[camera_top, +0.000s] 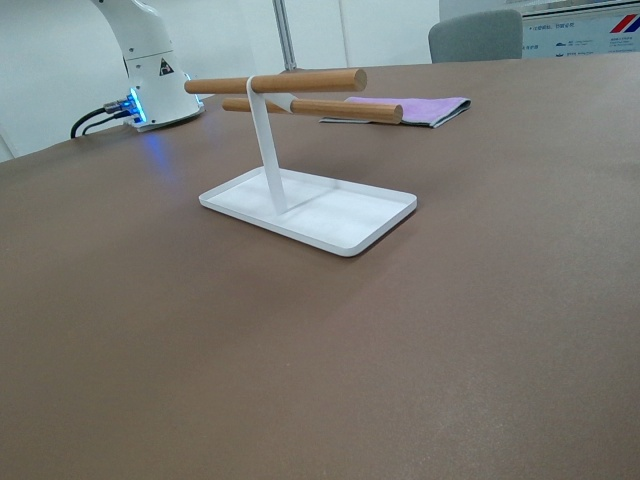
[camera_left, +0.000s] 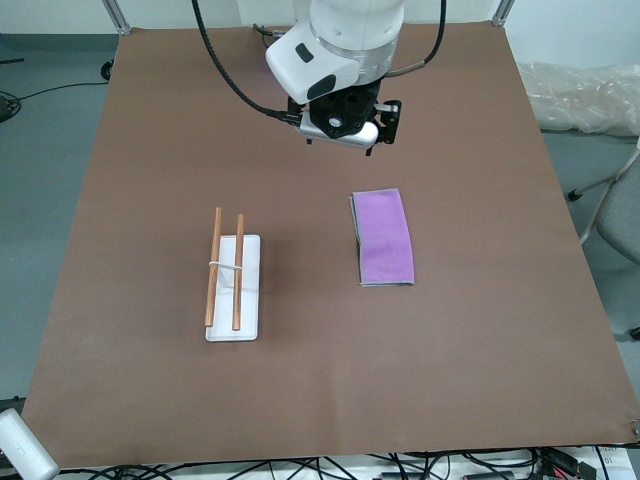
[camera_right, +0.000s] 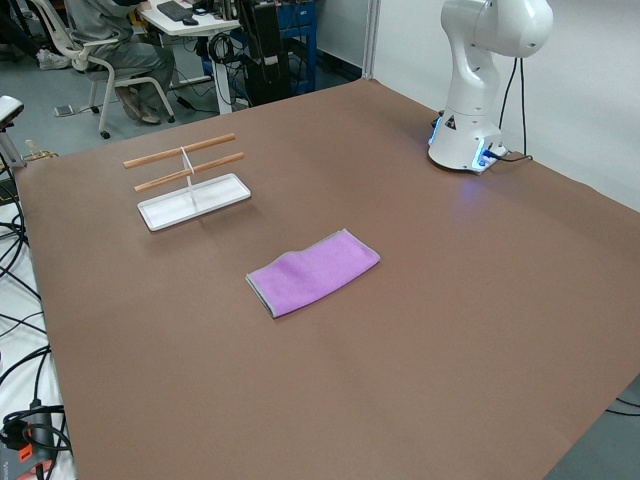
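A folded purple cloth with grey edging (camera_left: 381, 236) (camera_top: 405, 108) (camera_right: 312, 272) lies on the brown table (camera_left: 330, 370). A white rack (camera_left: 247, 300) (camera_top: 340, 215) (camera_right: 205, 199), a tray base with two wooden bars on a post, stands left of the cloth in the left view. The gripper (camera_left: 355, 135) hangs at the back of the table, above and apart from both things; whether it is open or shut cannot be made out.
The arm's base (camera_right: 456, 142) stands at the table's back edge with cables. Most of the tabletop is bare. A grey chair (camera_left: 625, 210) is beside the table; cables and equipment lie along the front edge.
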